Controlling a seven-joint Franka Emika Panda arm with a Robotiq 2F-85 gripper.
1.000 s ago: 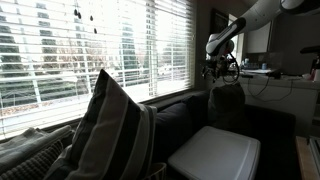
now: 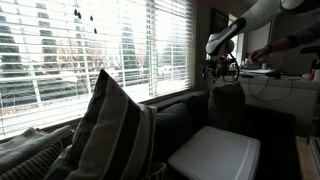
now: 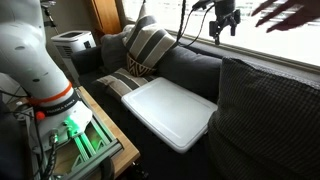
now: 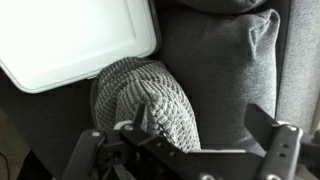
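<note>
My gripper (image 2: 222, 70) hangs high at the far end of the sofa, near the window. In exterior view 2 the gripper (image 3: 225, 26) is at the top, above the sofa back, its fingers spread. From the wrist view, the gripper looks open, with nothing seen held between its fingers. Beneath it lie a knitted grey cloth or pillow (image 4: 155, 95) and a dark grey cushion (image 4: 225, 65). A white lidded box or tray (image 4: 75, 35) rests on the seat beside them; in exterior view 2 the white box (image 3: 170, 108) lies flat mid-sofa.
A striped pillow (image 2: 105, 130) leans at the near end of the sofa. A large dark cushion (image 3: 265, 110) stands beside the box. Window blinds (image 2: 85, 50) run behind the sofa. A person's hand (image 3: 287, 14) reaches in near the gripper.
A person's arm has come in from the right, near the robot arm in exterior view 1. The gripper, box and pillows look unmoved.
</note>
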